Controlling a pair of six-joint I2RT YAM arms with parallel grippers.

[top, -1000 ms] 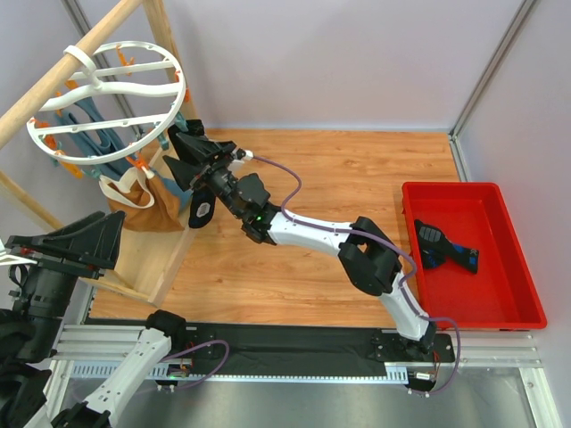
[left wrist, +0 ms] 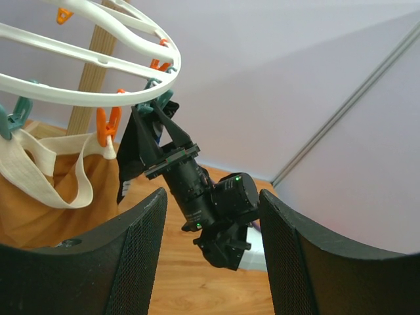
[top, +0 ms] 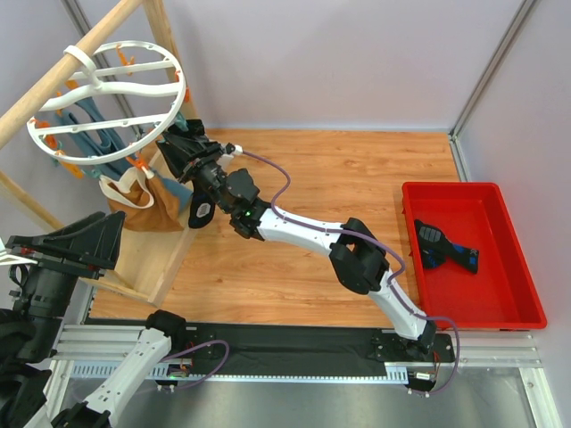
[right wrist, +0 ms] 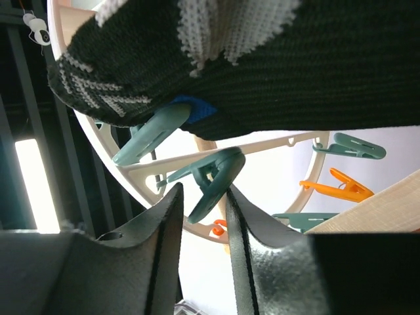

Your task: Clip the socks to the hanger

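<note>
A dark sock with grey patterning [right wrist: 262, 85] hangs at the hanger's [top: 134, 89] right rim; a teal clip [right wrist: 154, 134] meets its edge. Next to that is a second teal clip [right wrist: 220, 174], its lower end between the fingertips of my right gripper. A gap shows between those fingers, so this gripper is partly open. In the left wrist view, the right gripper reaches up to the rim from below. My left gripper [top: 109, 242] stands open and empty, away from the hanger. More dark socks [top: 446, 247] lie in the red tray [top: 526, 267].
Brown cloth with a cream strap [top: 147, 205] and blue cloth [top: 96, 134] hang from the hanger. A wooden stand [top: 71, 62] carries it. Orange clips [left wrist: 108, 125] line the rim. The middle of the wooden table [top: 357, 178] is clear.
My right gripper has moved slightly left, closer to the hanger's rim and its clips. The left arm has stayed still, and the tray looks the same.
</note>
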